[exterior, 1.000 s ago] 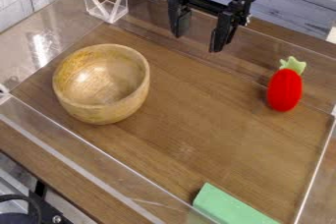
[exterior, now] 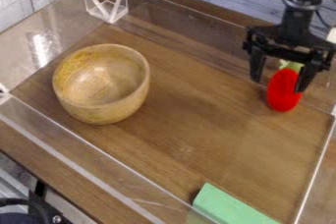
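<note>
My gripper [exterior: 282,56] is at the upper right, open, its dark fingers around and just above a red vegetable [exterior: 284,94] with a green top [exterior: 292,67]. The fingers partly cover the green top; whether they touch it I cannot tell. A wooden bowl [exterior: 100,81] sits at the left of the wooden table.
A green rectangular object [exterior: 247,207] lies at the bottom front. Clear plastic walls [exterior: 105,4] edge the table. The middle of the table is clear.
My gripper has moved right and down from the upper middle to the red vegetable at the right. The bowl and green object are unchanged.
</note>
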